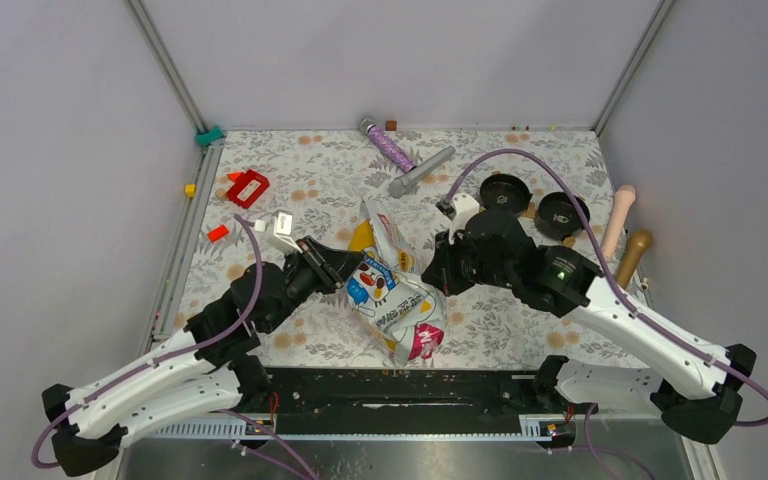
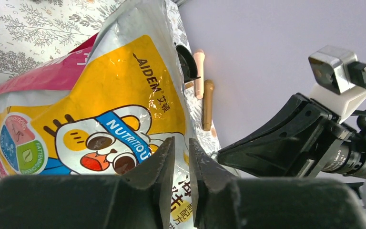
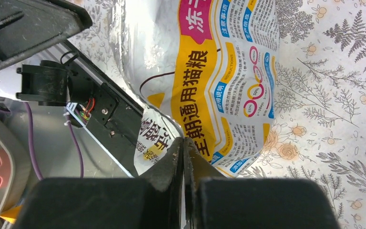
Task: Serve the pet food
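The pet food bag (image 1: 400, 315), printed white, yellow and pink, lies mid-table near the front edge. At its left side is my left gripper (image 1: 358, 262). In the left wrist view that gripper is open by a narrow gap, with the bag's printed face (image 2: 119, 105) behind its fingertips. From the right, my right gripper (image 1: 430, 285) reaches the bag's side. Its fingers are shut together in the right wrist view, where the bag's thin edge (image 3: 164, 117) runs down to the tips; whether any film is pinched cannot be told. Two black bowls (image 1: 505, 192) (image 1: 558, 214) stand at the right rear.
A purple glittery tube (image 1: 390, 147) and a grey cylinder (image 1: 422, 172) lie behind the bag. Pink (image 1: 617, 220) and brown (image 1: 633, 258) handles line the right edge. At left sit a red box (image 1: 248, 188) and a small red block (image 1: 218, 233). Left of the bag, the table is mostly clear.
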